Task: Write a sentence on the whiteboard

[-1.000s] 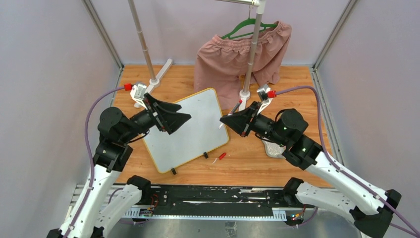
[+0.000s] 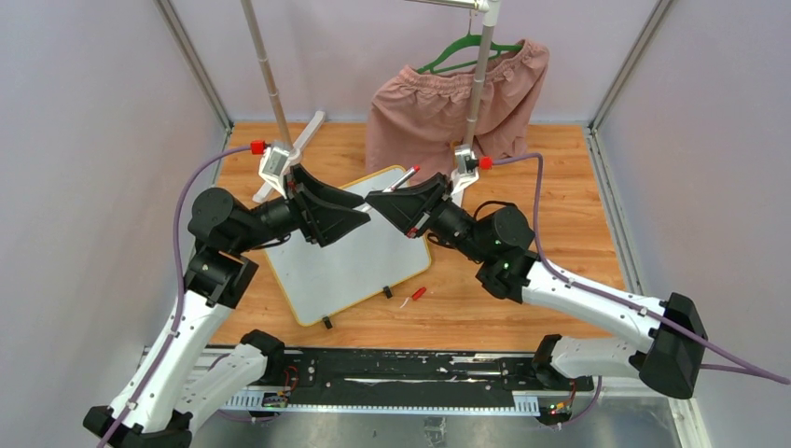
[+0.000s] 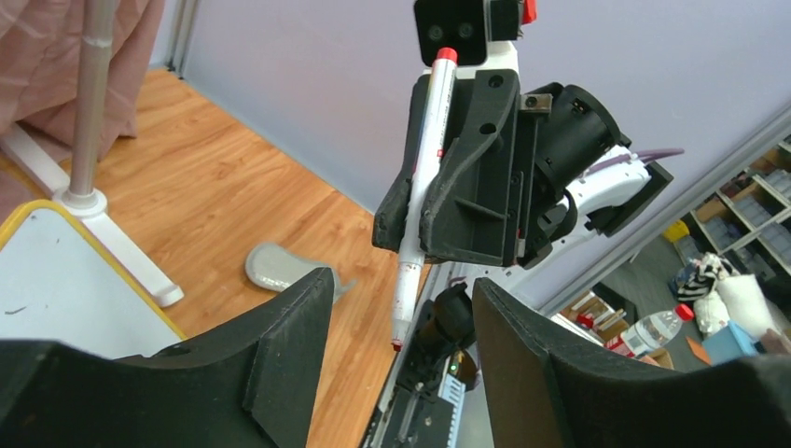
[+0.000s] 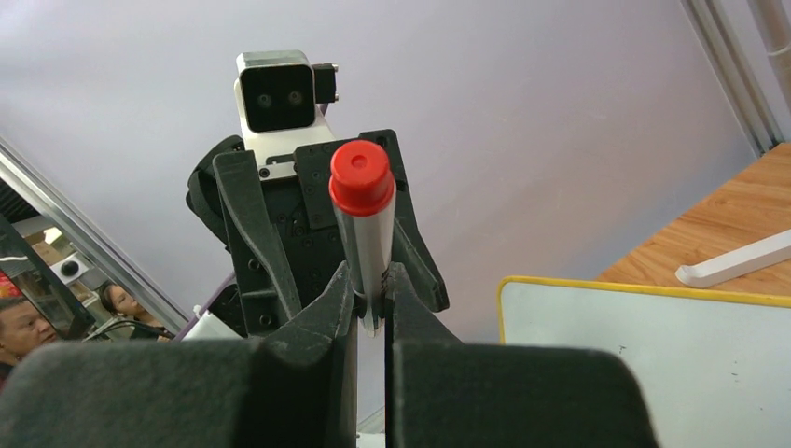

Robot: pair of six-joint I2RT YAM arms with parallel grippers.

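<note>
My right gripper (image 2: 378,201) is shut on a white marker (image 3: 424,168) with a red top (image 4: 361,173), held tilted above the whiteboard (image 2: 326,271). My left gripper (image 2: 354,213) is open, facing the right one from the left; in the left wrist view the marker's lower end (image 3: 403,313) hangs just beyond and between its fingers, and I cannot tell from the top view whether they touch it. In the right wrist view the left gripper stands directly behind the marker.
A small red piece (image 2: 419,293) lies on the wooden table (image 2: 560,233) beside the board. Pink shorts (image 2: 410,112) hang on a rack at the back, its poles (image 2: 270,84) close behind both arms. Side walls bound the table.
My right arm has moved left with the marker, up to the left gripper. The left arm has shifted slightly right.
</note>
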